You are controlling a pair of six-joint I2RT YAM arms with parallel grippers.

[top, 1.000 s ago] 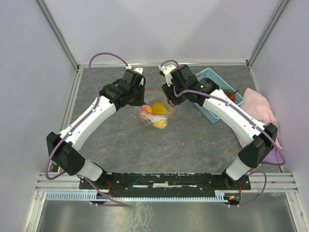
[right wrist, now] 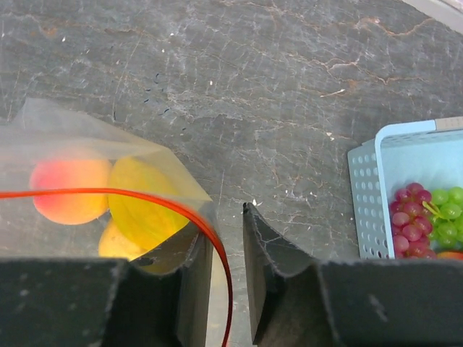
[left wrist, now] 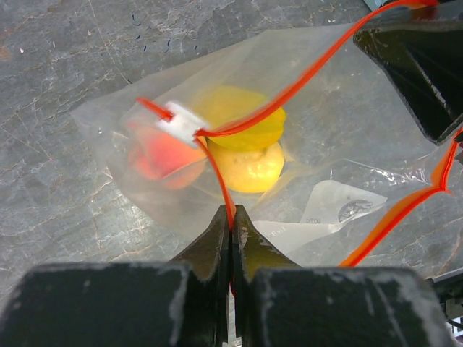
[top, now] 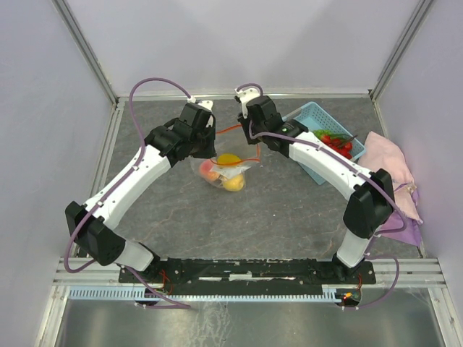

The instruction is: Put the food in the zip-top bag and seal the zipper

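Note:
The clear zip bag with orange rims holds a peach, a yellow fruit and a round yellow fruit. My left gripper is shut on the bag's zip rim, near the white slider. My right gripper is part open at the orange rim on the bag's other side; the rim runs beside its left finger, and whether it grips it I cannot tell.
A blue basket with grapes and peppers stands at the right. Pink and purple cloths lie beside it. The grey table is clear in front.
My right gripper has shifted left from a second ago and now stands more upright at the rim. The bag's opening has changed shape; the left arm has moved slightly left.

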